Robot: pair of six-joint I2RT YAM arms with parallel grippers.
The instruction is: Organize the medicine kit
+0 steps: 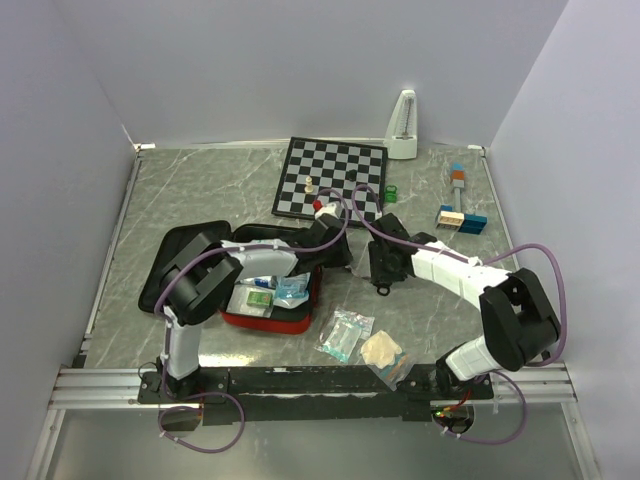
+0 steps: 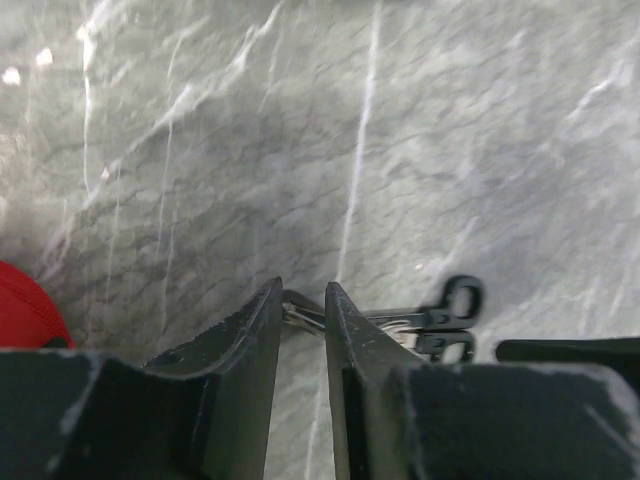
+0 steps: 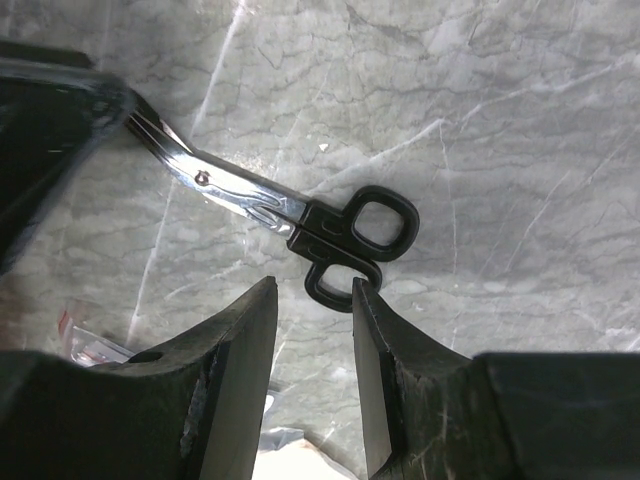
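Black-handled scissors lie on the grey marble table, blades toward the left arm; from above mostly their handle loop shows. My right gripper stands over the handle end with its fingers apart, and I see no grip on the loops. At the blade end, my left gripper is open, and the blade tip shows just beyond the gap between its fingers. The red and black medicine kit lies open under the left arm, holding packets, among them a green and white one.
Bagged supplies and a bag with a beige item lie at the front. A chessboard, white metronome and blue blocks stand behind. The far left table is bare.
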